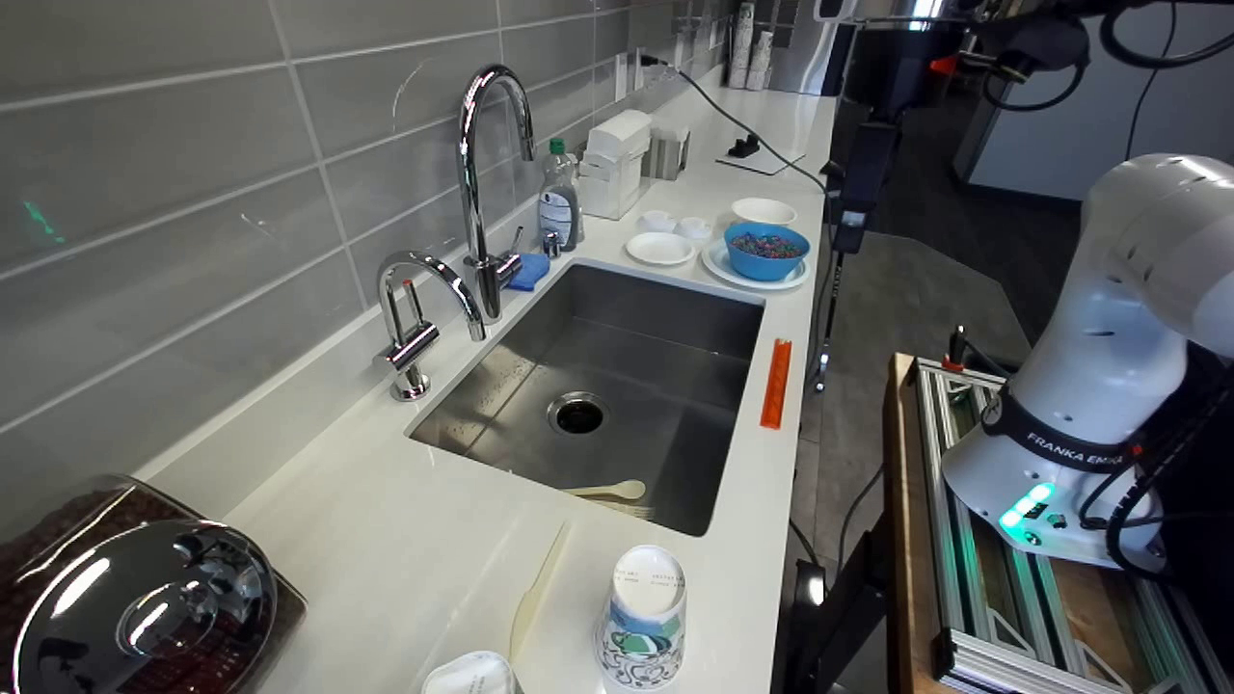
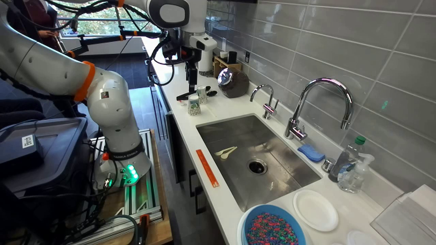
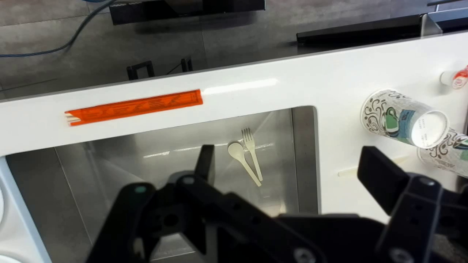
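Note:
My gripper stands open in the wrist view, its two black fingers (image 3: 380, 177) wide apart with nothing held between them. Beyond and below the fingers, a pale spoon (image 3: 237, 152) and a fork (image 3: 249, 144) lie side by side on the sink floor. On the counter strip along the sink's front edge rests an orange chopstick packet (image 3: 138, 109). Two patterned paper cups (image 2: 194, 105) stand upside down beside the sink. A pale knife (image 1: 535, 600) lies flat near them, partly hidden by a finger in the wrist view.
The steel sink (image 1: 648, 330) has two taps behind it, the taller tap (image 2: 323, 83) arching high. A blue bowl (image 1: 765, 265) of colourful bits sits on a plate at the far end, near a white plate (image 1: 660, 249). A dark lidded container (image 1: 150, 613) occupies the near left corner.

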